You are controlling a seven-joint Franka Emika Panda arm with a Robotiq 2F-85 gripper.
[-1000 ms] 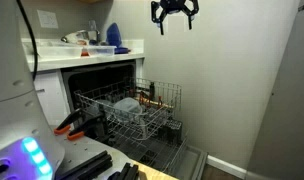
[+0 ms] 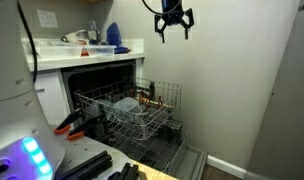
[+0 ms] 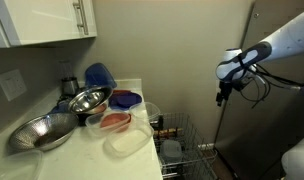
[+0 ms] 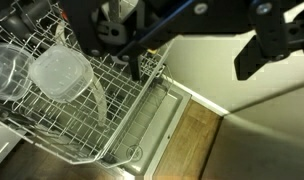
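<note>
My gripper (image 2: 174, 36) hangs high in front of the wall, its two dark fingers spread wide apart with nothing between them. In the wrist view those fingers (image 4: 267, 45) frame the right part of a pulled-out dishwasher rack (image 4: 142, 95). Below the gripper and to its left, the rack holds a clear plastic container (image 4: 60, 73) and another clear, rounded one (image 4: 7, 70). From the second exterior view, the gripper (image 3: 223, 96) is to the right of the rack and above it, touching nothing.
On the counter (image 3: 67, 160) stand a metal colander (image 3: 44, 132), a steel bowl (image 3: 90, 100), clear tubs (image 3: 129, 138) and blue items (image 3: 99, 75). The open dishwasher door (image 4: 157, 130) lies under the rack. Bare floor (image 4: 187, 140) shows to the right.
My gripper has come down a little in the first exterior view, its fingers still apart. The rack and the counter items have not visibly moved.
</note>
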